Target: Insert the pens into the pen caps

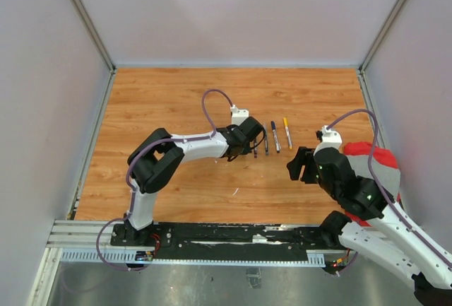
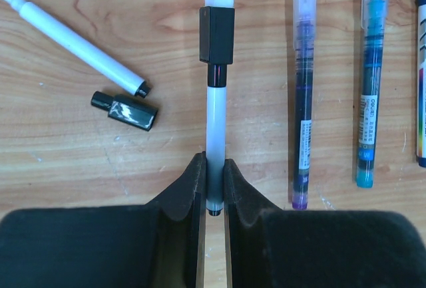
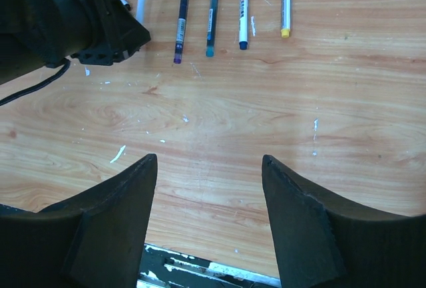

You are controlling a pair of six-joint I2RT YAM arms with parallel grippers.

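Observation:
In the left wrist view a white marker (image 2: pixel 215 122) with its black cap (image 2: pixel 217 35) on is gripped by my left gripper, low on the barrel. To its left lie an uncapped white pen (image 2: pixel 80 45) and a loose black cap (image 2: pixel 126 111), close but separate. Capped purple (image 2: pixel 303 142) and teal (image 2: pixel 368 115) pens lie to its right. Whether the gripped marker touches the table cannot be told. My right gripper stands open and empty over bare wood, right of and nearer the front than the row of pens.
A blue marker (image 3: pixel 243 8) and a yellow marker (image 3: pixel 285 2) lie capped beside the teal pen. At the table's right edge is a red and grey cloth (image 1: pixel 374 168). The table's left side and back (image 1: pixel 162 94) are clear.

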